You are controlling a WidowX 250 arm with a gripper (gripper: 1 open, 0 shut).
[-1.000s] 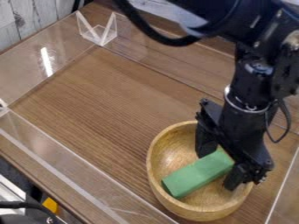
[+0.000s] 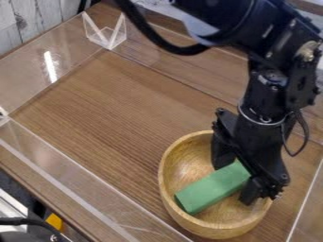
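A green block (image 2: 206, 192) lies at a slant inside a round wooden bowl (image 2: 173, 167) at the lower middle of the camera view. My black gripper (image 2: 245, 175) reaches down from the upper right into the bowl, over the upper right end of the block. Its fingers are dark and partly overlap the block and each other, so whether they grip the block is hard to see.
The wooden table (image 2: 94, 113) is clear left of and behind the bowl. A small clear plastic V-shaped stand (image 2: 104, 33) stands at the back left. Clear plastic walls edge the table at the left, and cables run at the lower left.
The gripper and arm have shifted very slightly within the bowl. The block and bowl look nearly unchanged.
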